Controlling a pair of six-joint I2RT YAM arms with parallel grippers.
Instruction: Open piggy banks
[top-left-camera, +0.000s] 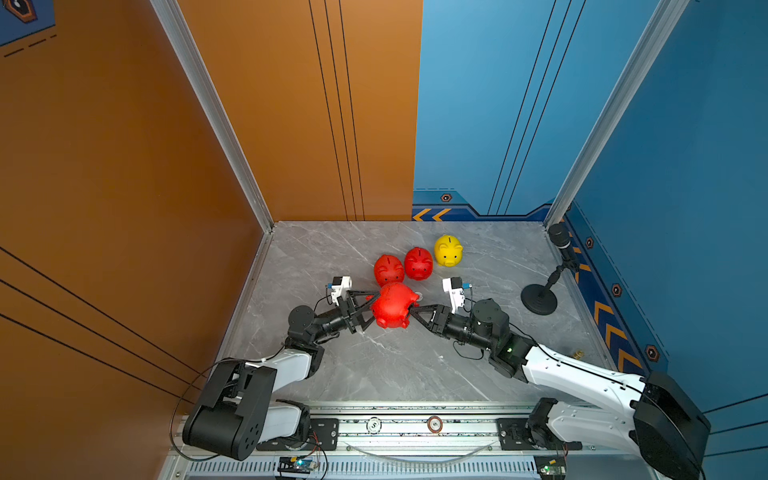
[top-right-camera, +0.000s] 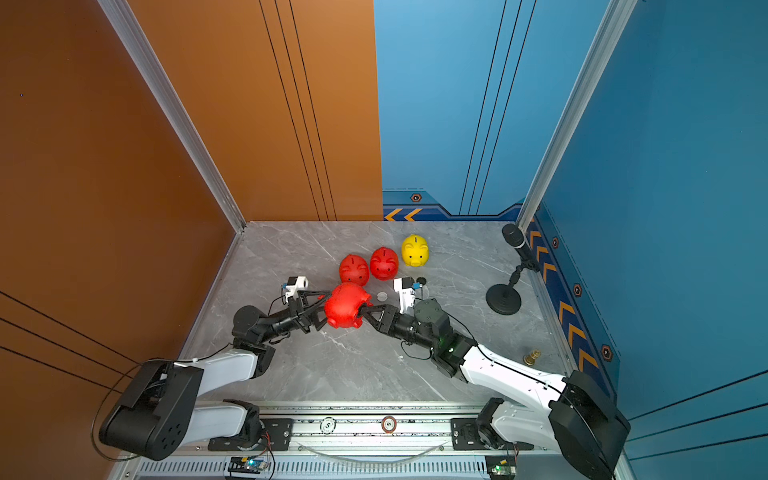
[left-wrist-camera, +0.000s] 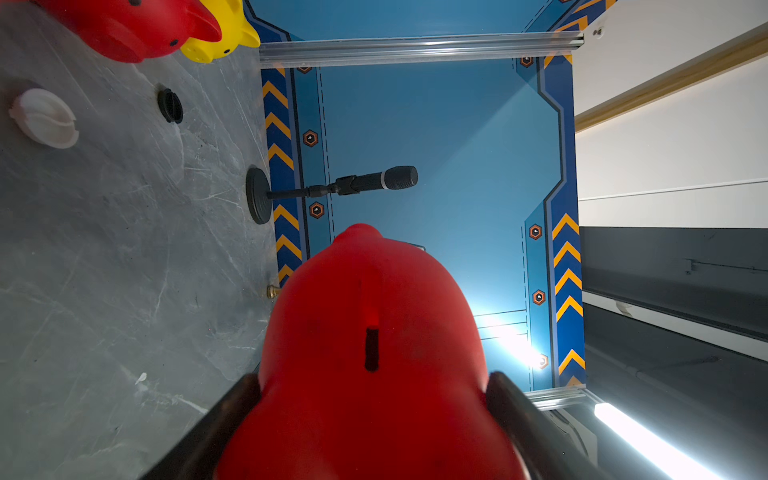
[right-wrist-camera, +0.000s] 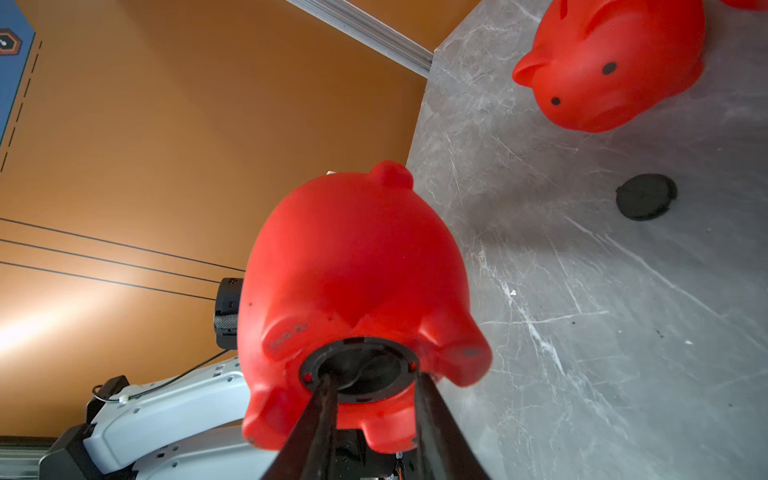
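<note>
My left gripper (top-left-camera: 365, 310) grips a red piggy bank (top-left-camera: 392, 304) around its body, holding it tilted with its underside toward my right gripper (top-left-camera: 413, 312). In the right wrist view a dark round plug (right-wrist-camera: 358, 369) sits in that underside, and both right fingertips are at its rim; whether they grip it is unclear. Two red piggy banks (top-left-camera: 389, 268) (top-left-camera: 418, 263) and a yellow one (top-left-camera: 448, 250) stand behind. A black cap (left-wrist-camera: 170, 105) and a white cap (left-wrist-camera: 44, 117) lie on the table.
A black microphone on a stand (top-left-camera: 539, 299) stands at the right. A small brass-coloured object (top-right-camera: 532, 357) is near the right edge. The front of the grey table (top-left-camera: 384, 376) is clear.
</note>
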